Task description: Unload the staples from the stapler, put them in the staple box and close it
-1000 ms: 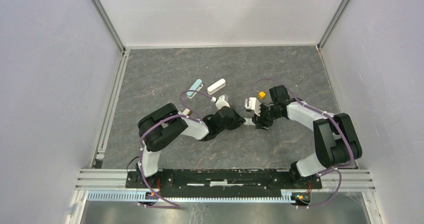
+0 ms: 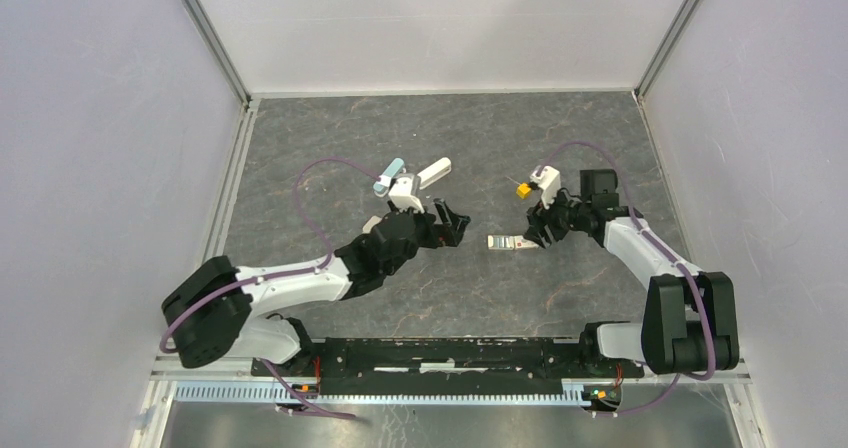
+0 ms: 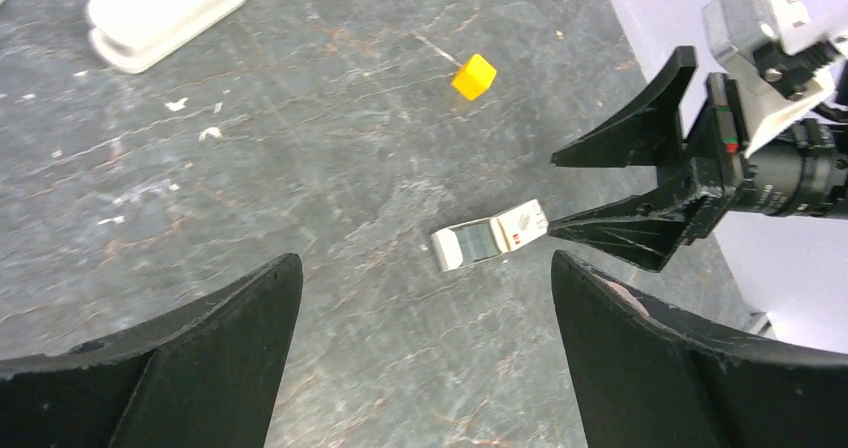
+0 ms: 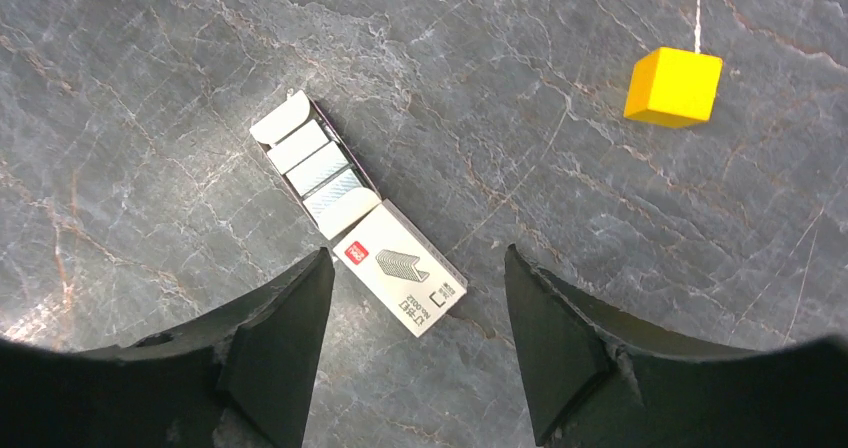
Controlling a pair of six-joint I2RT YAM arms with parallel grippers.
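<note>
An open staple box lies flat on the table, its tray (image 4: 317,168) holding rows of staples and its printed sleeve (image 4: 400,266) joined end to end with it. Two staplers lie at the back left: a light blue one (image 2: 391,173) and a white one (image 2: 434,172), the white one (image 3: 170,12) also showing in the left wrist view. My left gripper (image 2: 458,220) is open and empty, left of the box. Over the sleeve end stands my right gripper, its fingers (image 4: 285,343) parted with the sleeve showing in the gap, not gripped.
A small yellow cube (image 4: 673,88) with a thin white vein of the tabletop behind it sits beyond the box. One beige block (image 2: 372,224) is partly hidden by the left arm. The table (image 2: 560,128) is otherwise bare at the back and front.
Both arms have drawn apart, the left one leftward and the right one rightward. The box's tray now shows uncovered between them.
</note>
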